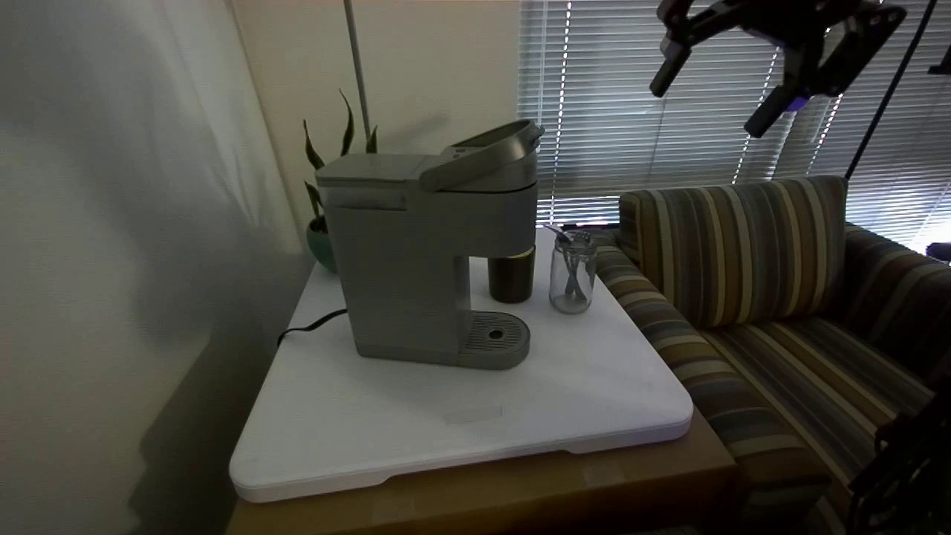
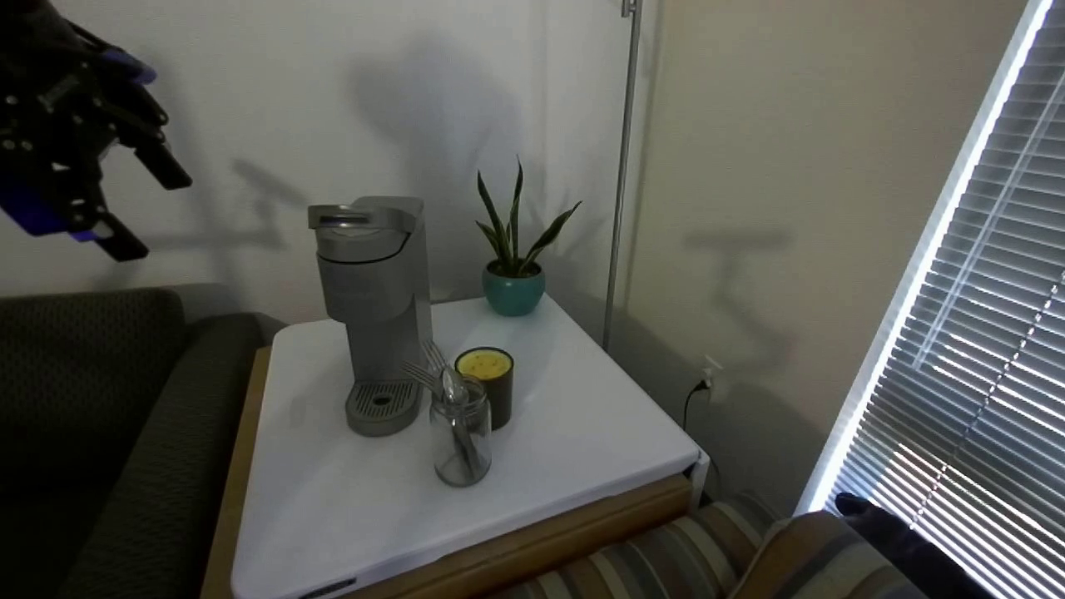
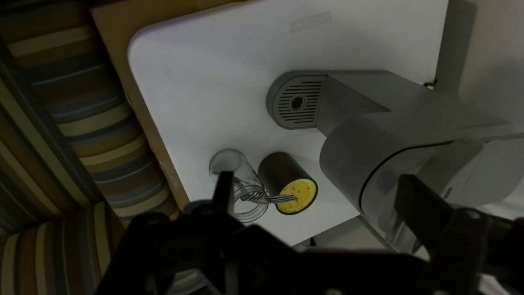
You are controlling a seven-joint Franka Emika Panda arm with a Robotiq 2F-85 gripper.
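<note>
High over the right side of the scene, my gripper [image 1: 709, 108] stands open, its two dark fingers wide apart with nothing between them. It is well above the table and clear of everything on it. A grey coffee maker [image 2: 374, 274] stands upright on the white table, and its drip tray [image 1: 496, 336] is bare. Beside it is a dark cup [image 2: 499, 398] with a yellow top. Several forks and spoons lean in a clear glass jar [image 2: 461, 454] close to that cup. From above, in the wrist view, the fork tines overlap the cup's yellow top [image 3: 298, 195].
A plant in a teal pot [image 2: 513, 290] sits at the table's back corner near the wall. A striped armchair [image 1: 749, 258] adjoins the table. The white table's front part [image 1: 428, 428] is free. A black cord [image 1: 312, 326] runs behind the coffee maker.
</note>
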